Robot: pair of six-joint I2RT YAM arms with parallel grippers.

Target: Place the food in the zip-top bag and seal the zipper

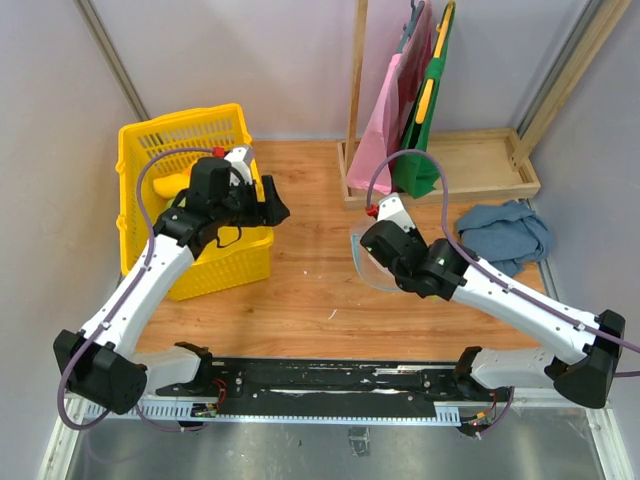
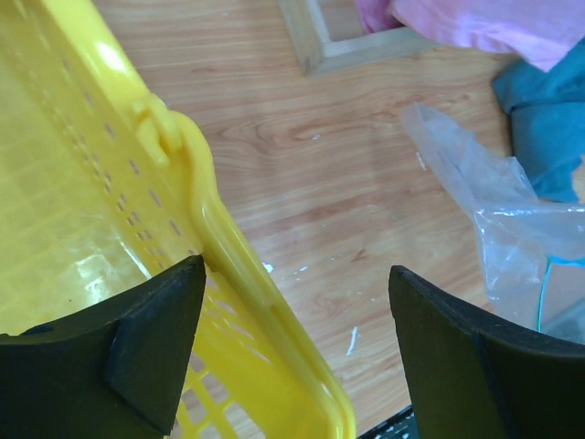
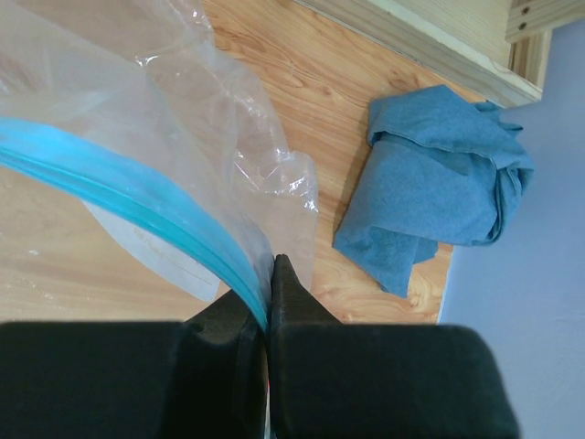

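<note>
A yellow basket [image 1: 220, 278] stands on the left, with food [image 1: 170, 185] partly visible under my left arm. My left gripper hangs open over the basket's right rim [image 2: 242, 274], which shows between its fingers. My right gripper is shut on the edge of a clear zip top bag [image 3: 183, 82] with a blue zipper strip, held above the table right of centre. In the left wrist view the bag [image 2: 503, 238] appears to the right, away from my left gripper.
A blue cloth [image 3: 430, 174] lies at the right. A wooden rack [image 1: 480, 185] with hanging pink [image 1: 375, 130] and green bags stands at the back. The table [image 1: 310, 290] between basket and bag is clear.
</note>
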